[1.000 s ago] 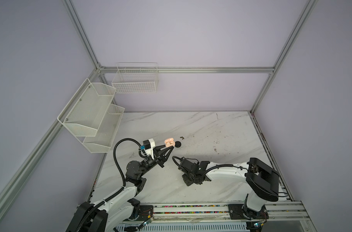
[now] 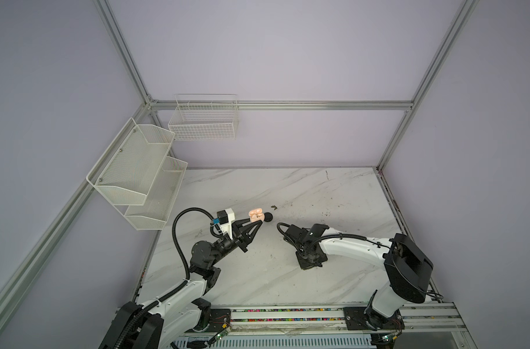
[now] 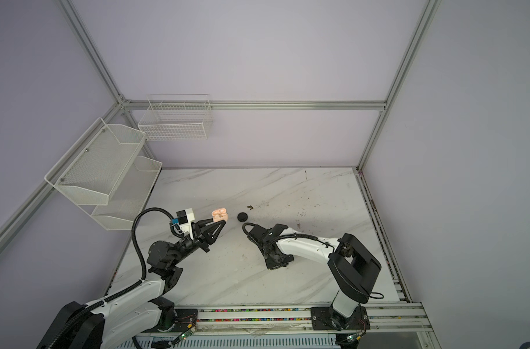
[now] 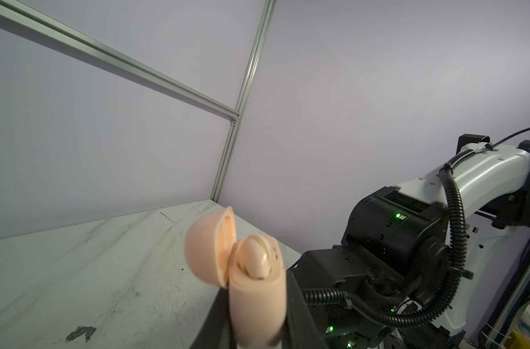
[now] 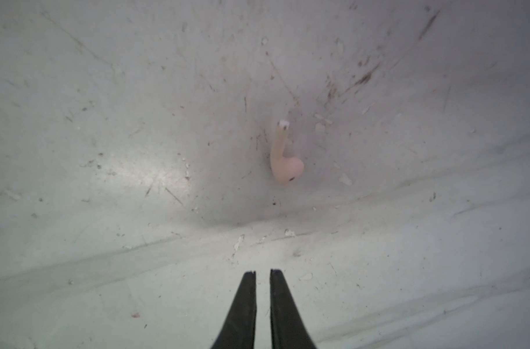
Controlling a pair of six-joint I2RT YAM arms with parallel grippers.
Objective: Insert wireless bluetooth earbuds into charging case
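Note:
My left gripper (image 2: 254, 222) is shut on the peach charging case (image 4: 256, 308), holding it upright with its lid (image 4: 208, 247) open; an earbud (image 4: 253, 256) shows inside. In the right wrist view a second pale pink earbud (image 5: 285, 167) lies on the marble table (image 5: 131, 261). My right gripper points down at the table, its fingers close together with a narrow gap and nothing visible between the tips; the earbud shows beyond them. In both top views the right arm's wrist hides that earbud.
A small black disc (image 3: 242, 217) and a dark fleck (image 3: 250, 207) lie near the centre of the table. White wire shelves (image 2: 134, 174) and a basket (image 2: 202, 128) hang at the left and back. The back of the table is otherwise clear.
The right arm's wrist has moved rightward and toward the back of the table and has turned. The left arm and the case have stayed almost still.

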